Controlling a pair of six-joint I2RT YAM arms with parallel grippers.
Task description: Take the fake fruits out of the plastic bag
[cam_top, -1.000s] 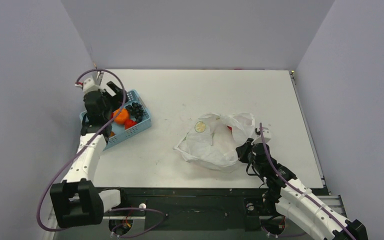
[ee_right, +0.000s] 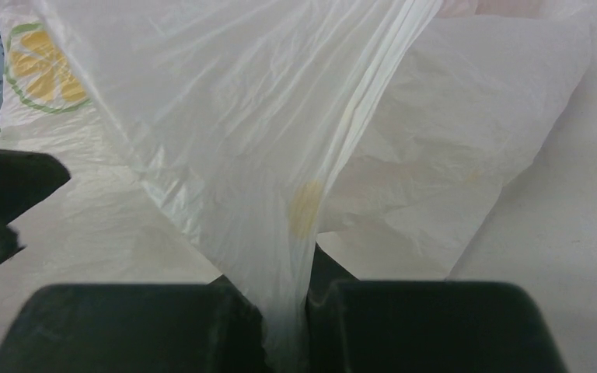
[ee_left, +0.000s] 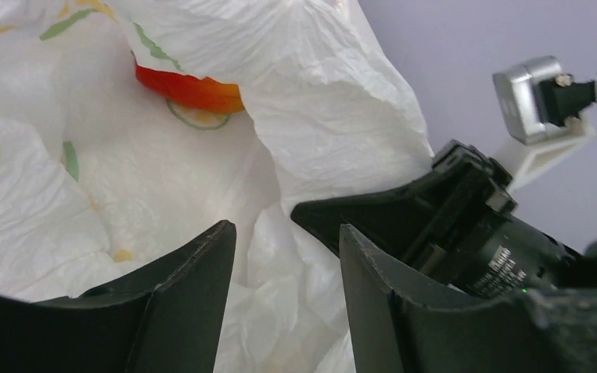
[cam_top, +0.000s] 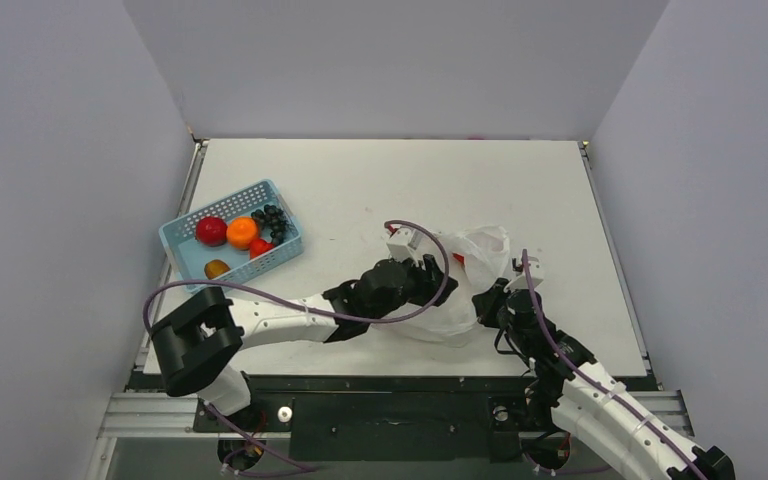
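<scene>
The white plastic bag (cam_top: 482, 250) lies spread at the table's middle right, its mouth held wide. Inside it, a red-orange fruit (ee_left: 190, 89) is partly covered by a fold in the left wrist view. My left gripper is over the bag, its fingers apart with nothing between them. In the right wrist view, my right gripper is shut on the gathered bag edge, and the plastic (ee_right: 225, 140) rises taut from between its fingers. The left arm covers much of the bag from above.
A blue perforated basket (cam_top: 182, 243) at the far left holds a red fruit (cam_top: 211, 231), an orange (cam_top: 243, 233), dark grapes (cam_top: 276, 224), a smaller red fruit (cam_top: 261, 247) and a brown fruit (cam_top: 216, 269). The table's back is clear.
My left arm has swung from above the basket rightward to the bag, uncovering the basket's fruits. The right arm stays in place, and the bag has barely moved.
</scene>
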